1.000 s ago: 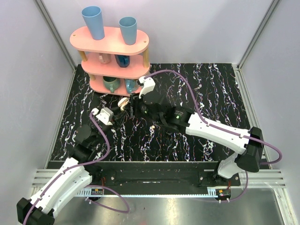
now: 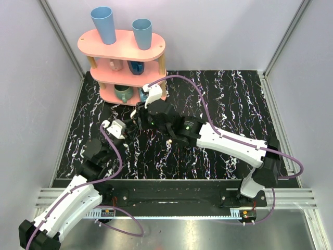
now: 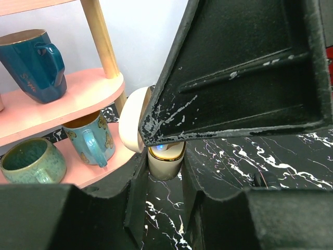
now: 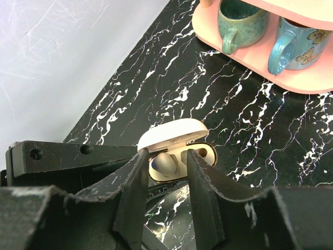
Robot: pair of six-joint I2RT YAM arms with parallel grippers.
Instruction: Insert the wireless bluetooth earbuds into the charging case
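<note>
My left gripper [image 2: 134,124] is shut on the white charging case [image 4: 171,133], whose lid stands open. In the right wrist view an earbud [image 4: 164,164] sits in the case's left side, and the right part shows a hollow partly behind a finger. My right gripper [image 2: 143,114] is over the case, its fingertips parted at the case's front; whether they touch an earbud is unclear. In the left wrist view its dark body covers the top of the case.
A pink three-tier shelf [image 2: 125,41] with cups and mugs stands close behind the grippers. The black marble board [image 2: 229,99] is mostly clear on the right.
My right gripper has moved a little left, further over the case, and its arm has shifted with it. The left arm has stayed in place.
</note>
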